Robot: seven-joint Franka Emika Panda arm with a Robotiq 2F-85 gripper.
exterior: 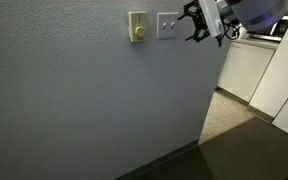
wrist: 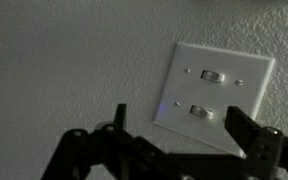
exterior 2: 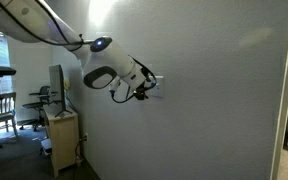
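On the wall, a white plate (wrist: pixel 215 97) carries two toggle switches: an upper toggle (wrist: pixel 212 76) and a lower toggle (wrist: pixel 201 112) in the wrist view. The same switch plate (exterior: pixel 167 25) shows small in exterior view 1. My gripper (exterior: pixel 189 26) stands just right of the plate there, its fingers apart. In the wrist view the gripper is open with nothing between its fingers, and the right finger overlaps the plate's lower right corner. Exterior view 2 has the gripper (exterior 2: pixel 132 92) close to the wall, partly hiding the plate (exterior 2: pixel 158 86).
A cream box with a round dial (exterior: pixel 138 27) is mounted left of the switch plate. To the right, a doorway opens onto white cabinets (exterior: pixel 246 68). A small wooden cabinet (exterior 2: pixel 62 140) and chairs stand at the left in exterior view 2.
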